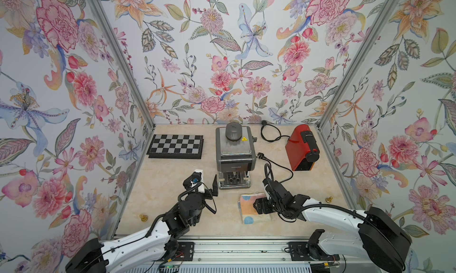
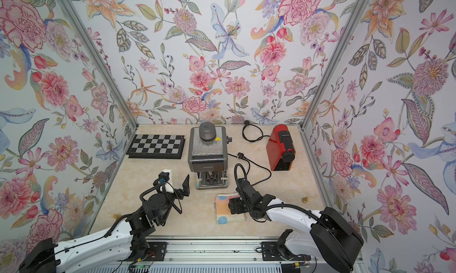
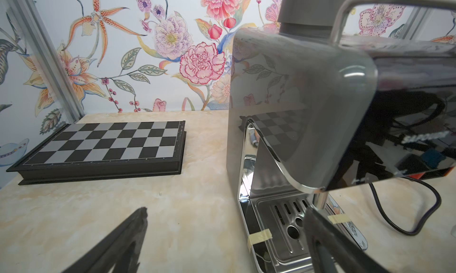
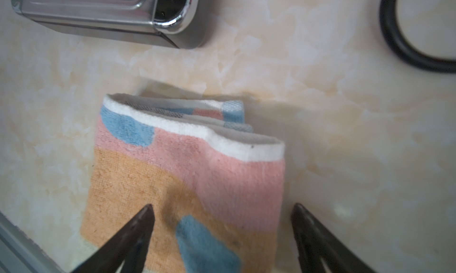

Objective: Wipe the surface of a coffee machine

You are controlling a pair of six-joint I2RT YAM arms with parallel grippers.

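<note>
The grey coffee machine (image 1: 235,152) stands upright at the middle of the table, its drip tray (image 3: 280,225) facing the front. A folded cloth with orange, pink and blue patches (image 4: 204,178) lies flat on the table before it. My right gripper hangs over the cloth's right part, its fingers apart and nothing held between them; one fingertip is over the cloth, the other over bare table beside its edge. To the left of the machine, my left gripper is open and empty, pointing toward the machine's front left.
A black-and-white chessboard (image 1: 175,146) lies at the back left. The red machine (image 1: 302,148) stands back right, with a black cable (image 1: 280,166) on the table between the machines. Front left of the table is mostly clear.
</note>
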